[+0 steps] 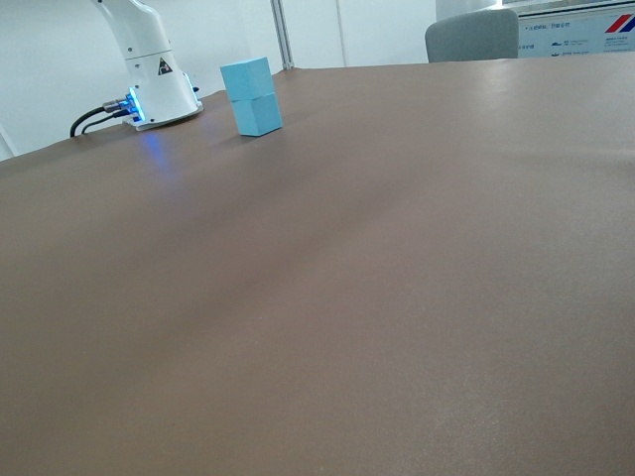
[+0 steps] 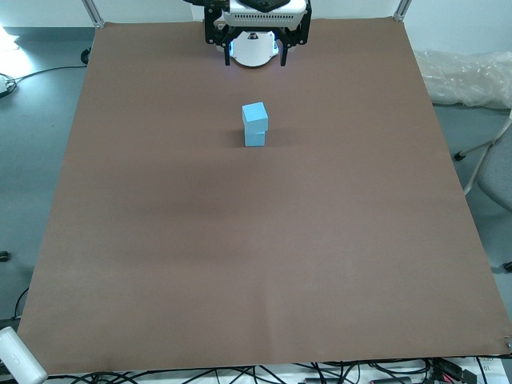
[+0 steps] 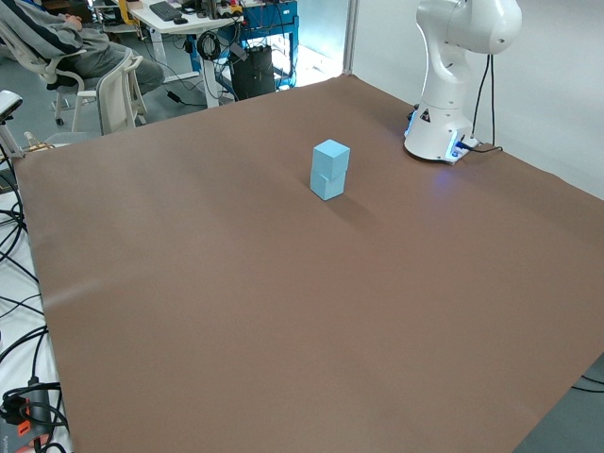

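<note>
Two light blue cubes (image 2: 255,124) are stacked one on the other near the middle of the brown table (image 2: 264,240); the stack also shows in the top view (image 1: 252,97) and the right view (image 3: 329,170). My gripper (image 2: 254,60) is raised at the back of the table, beyond and above the cubes in the left view, its two black fingers apart with nothing seen between them. In the top and right views only the white arm shows, with the gripper out of frame.
The arm's white base (image 3: 440,132) stands at the table's edge. Cables run along another edge (image 2: 320,372). The tabletop around the stack is bare. Chairs, a seated person and a desk are off the table.
</note>
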